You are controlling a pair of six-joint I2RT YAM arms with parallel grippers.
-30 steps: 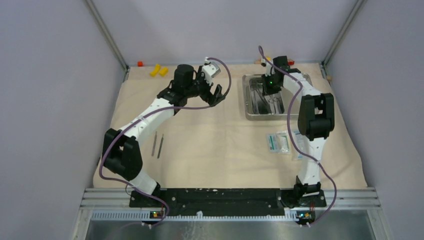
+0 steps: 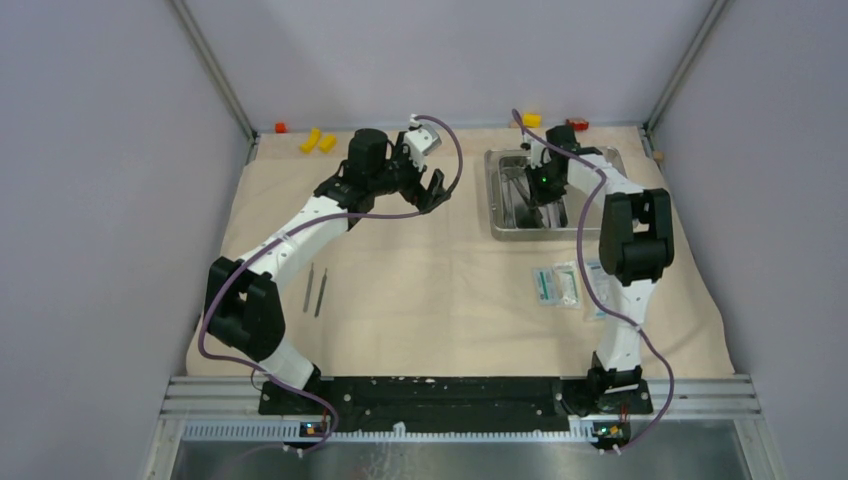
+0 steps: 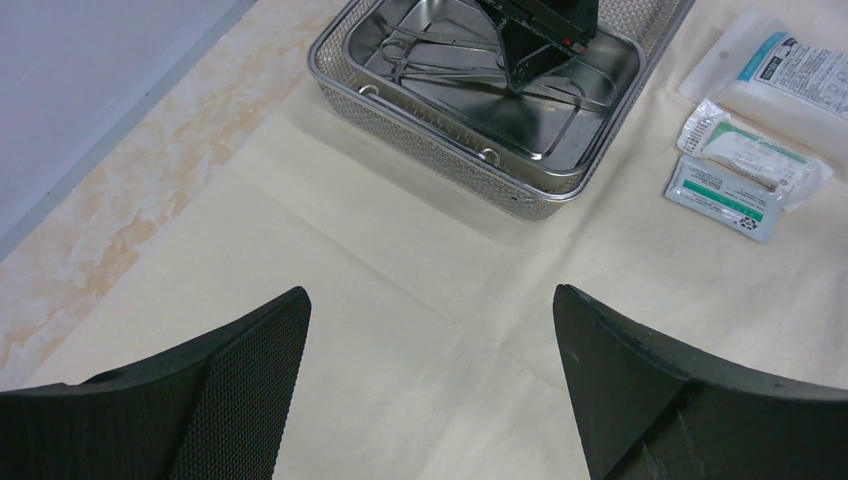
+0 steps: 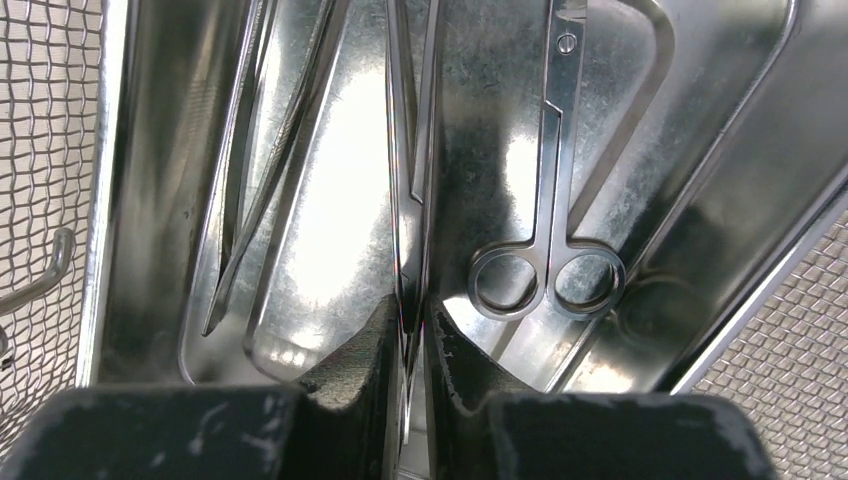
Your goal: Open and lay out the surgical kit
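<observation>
Inside the metal instrument tray (image 2: 492, 215) at the right, my right gripper is shut on slim tweezers (image 4: 412, 215), gripping them near their joined end. Its joined end passes between the fingers, and its tips point toward the top of the right wrist view. Ring-handled scissors (image 4: 556, 150) lie in the tray to its right, and thin metal instruments (image 4: 245, 170) to its left. My left gripper stands open and empty above the bare cloth, left of the tray. Two slim instruments (image 2: 320, 292) lie side by side on the cloth at the left.
Sealed packets (image 2: 567, 285) lie on the cloth in front of the tray. Yellow pieces (image 2: 312, 141) sit along the back edge. Mesh basket walls (image 4: 780, 320) surround the tray. The middle of the cloth (image 2: 420, 290) is clear.
The right gripper has shifted a little toward the front within the tray, now covering part of the instruments. The left arm has stayed put.
</observation>
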